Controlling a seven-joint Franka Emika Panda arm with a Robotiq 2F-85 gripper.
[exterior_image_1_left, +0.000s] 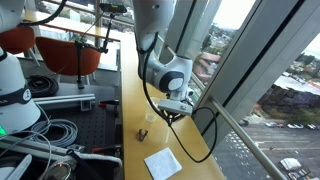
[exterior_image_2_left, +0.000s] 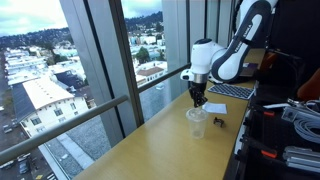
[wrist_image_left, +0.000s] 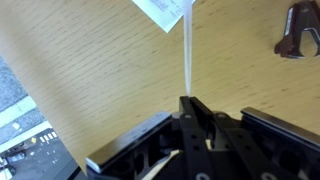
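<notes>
My gripper is shut on a thin white stick (wrist_image_left: 187, 50), which points away from the fingers over the table in the wrist view. In exterior view 1 the gripper (exterior_image_1_left: 171, 118) hangs above the wooden table, beyond a white sheet of paper (exterior_image_1_left: 162, 163). A clear plastic cup (exterior_image_2_left: 196, 124) stands upright on the table in exterior view 2, nearer that camera than the gripper (exterior_image_2_left: 198, 99). The stick is hard to make out in the exterior views.
A small dark brown object (wrist_image_left: 297, 28) lies on the table near the paper (exterior_image_2_left: 214, 107). Windows with a metal rail (exterior_image_2_left: 65, 127) line one side. A black keyboard (exterior_image_2_left: 232, 91) sits farther back. Much of the wooden tabletop (exterior_image_2_left: 135, 155) is clear.
</notes>
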